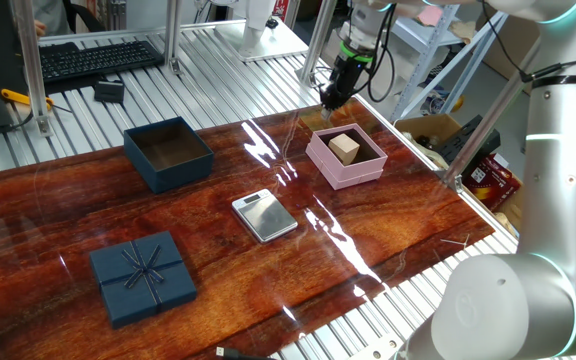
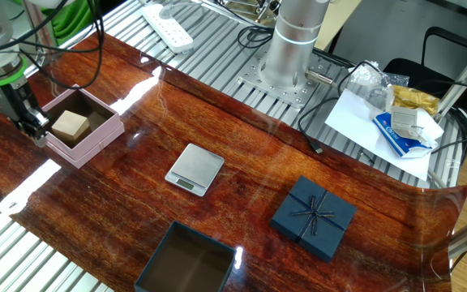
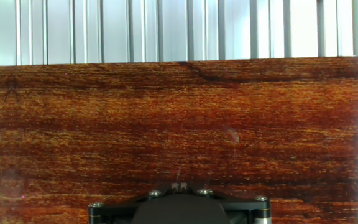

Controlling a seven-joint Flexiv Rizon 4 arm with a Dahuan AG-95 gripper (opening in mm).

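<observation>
My gripper (image 1: 332, 102) hangs at the table's far edge in exterior view 1, just beyond the pink box (image 1: 346, 172). A pale wooden block (image 1: 344, 149) rests inside that box, apart from the gripper. Exterior view 2 has the gripper (image 2: 36, 130) beside the pink box (image 2: 96, 146), with the block (image 2: 70, 125) in the box. Seen from the wrist, the gripper is shut, its fingertips together over bare wood-patterned covering. Box and block are outside the wrist view.
A silver scale (image 1: 265, 216) lies mid-table. Left of it stand an open dark blue box (image 1: 168, 155) and a blue lid with a bow (image 1: 143, 278). A power strip (image 2: 167, 28) and a cable (image 2: 310, 134) lie near the robot base. Bare tabletop separates these things.
</observation>
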